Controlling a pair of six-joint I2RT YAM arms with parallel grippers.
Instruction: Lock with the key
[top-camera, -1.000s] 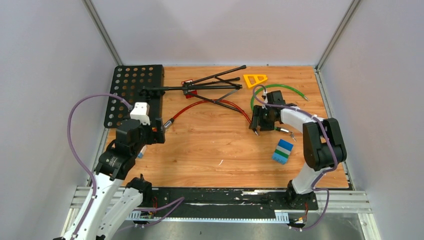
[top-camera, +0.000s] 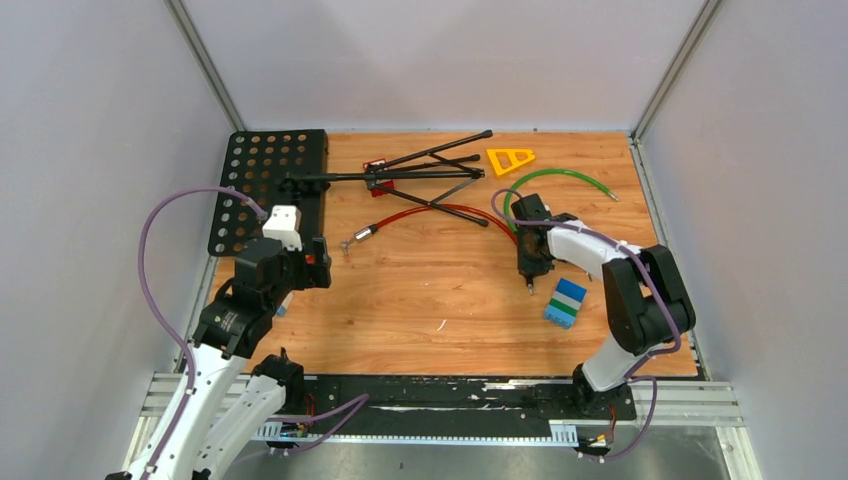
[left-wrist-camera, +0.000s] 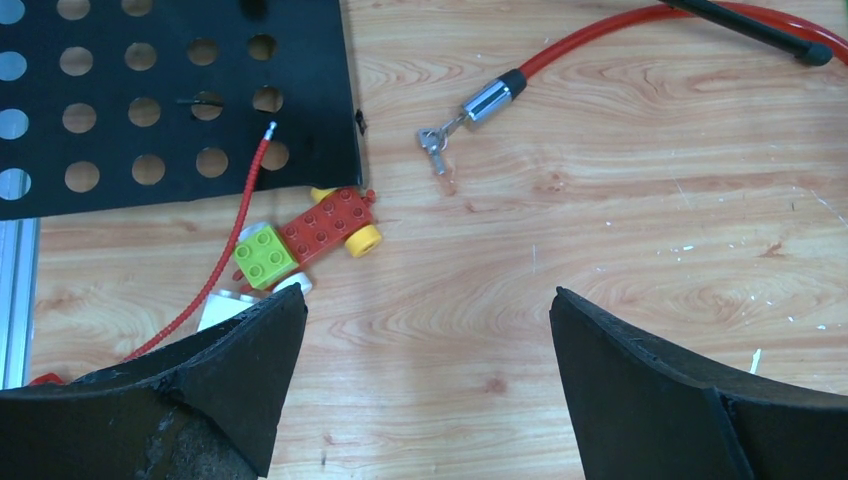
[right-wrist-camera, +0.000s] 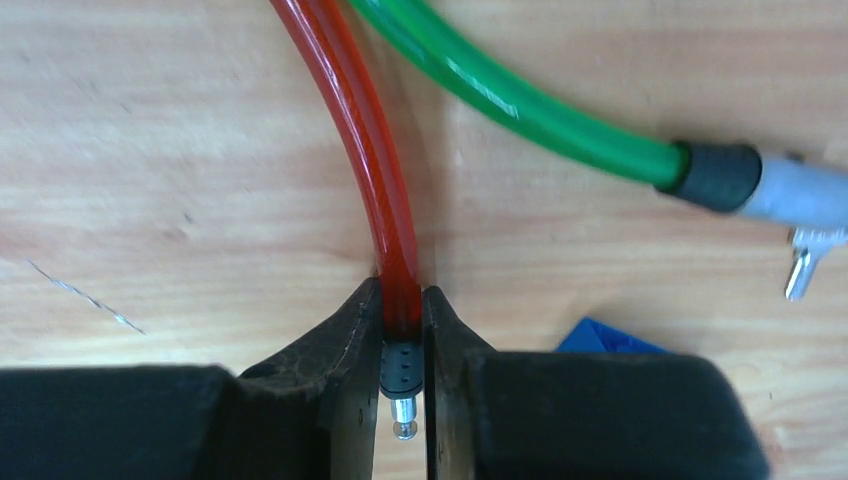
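Observation:
A red cable lock (left-wrist-camera: 590, 32) lies curved across the table. Its silver lock barrel (left-wrist-camera: 489, 101) has a key (left-wrist-camera: 433, 142) at its outer end, both on the bare wood in the left wrist view. The cable's other end carries a black collar and a metal pin (right-wrist-camera: 403, 415). My right gripper is shut on the red cable (right-wrist-camera: 372, 150) just at that collar, the pin sticking out past the fingers. My left gripper stands wide open, nothing between its fingers, nearer the front than the lock barrel and key.
A green cable lock (right-wrist-camera: 540, 120) with its own key (right-wrist-camera: 815, 250) lies beside the right gripper. Toy bricks (top-camera: 567, 303) stand in front of it. A black folding stand (top-camera: 430, 170) crosses part of the red cable; a perforated black panel (top-camera: 272, 180) lies back left. The table's middle is clear.
The right gripper has shifted right and toward the front, the red cable's pin end moving with it. The lock barrel and key have slid right, farther from the left gripper. The left arm stays put.

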